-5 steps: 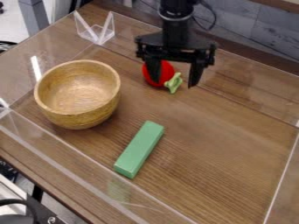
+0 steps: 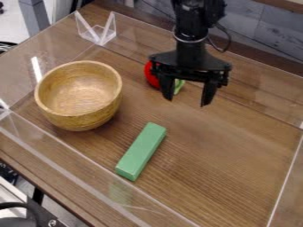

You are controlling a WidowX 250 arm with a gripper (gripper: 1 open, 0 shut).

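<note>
My black gripper (image 2: 186, 90) hangs above the upper middle of the wooden table, its two fingers spread apart. Just behind it, a red round object (image 2: 153, 75) is partly hidden, along with a small light green item (image 2: 178, 86). A tan wooden bowl (image 2: 77, 95) sits at the left. A green rectangular block (image 2: 141, 151) lies in the lower middle.
A clear wire or plastic stand (image 2: 96, 27) is at the back left. The right half of the table (image 2: 236, 160) is clear. A wall borders the back right, and dark cables show at the lower left corner.
My gripper has moved forward and down in the view, covering more of the red object and the light green item. The bowl and green block have not moved.
</note>
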